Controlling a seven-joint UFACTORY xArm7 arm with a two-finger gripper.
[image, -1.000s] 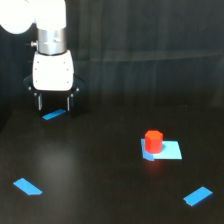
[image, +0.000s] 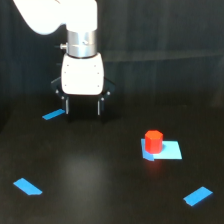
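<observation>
My gripper (image: 84, 105) hangs at the back left over the dark table, its two dark fingers spread well apart, and nothing shows between them. A small red block (image: 153, 140) stands to the right and nearer the camera, well apart from the gripper. Under and beside the block lies a light blue square (image: 171, 151), with a darker blue strip along its left side.
Strips of blue tape mark the table: one at the back left (image: 53, 114), one at the front left (image: 27, 187) and one at the front right (image: 198, 196). The dark table (image: 105, 170) between them looks clear.
The arm and its gripper have moved to the right, away from above the back left tape. Block and blue square have stayed in place.
</observation>
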